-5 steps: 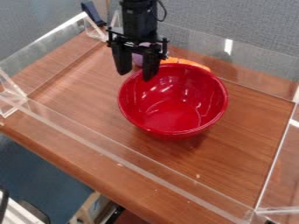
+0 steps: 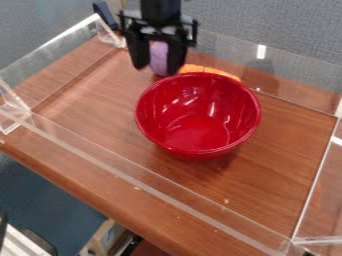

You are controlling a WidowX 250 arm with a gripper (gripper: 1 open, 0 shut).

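My black gripper hangs at the top centre, blurred, over the back of the wooden table, in front of a purple ball behind the bowl, partly hiding it; its fingers are apart. A large red bowl stands empty in the middle of the table. An orange elongated object lies behind the bowl, partly hidden by its rim.
Clear plastic walls border the wooden table at left, back and right. Bare wood lies left and right of the bowl. A grey padded wall stands behind.
My gripper has shifted slightly upward and is now motion-blurred, with more of the purple object showing beneath it. The bowl has not moved.
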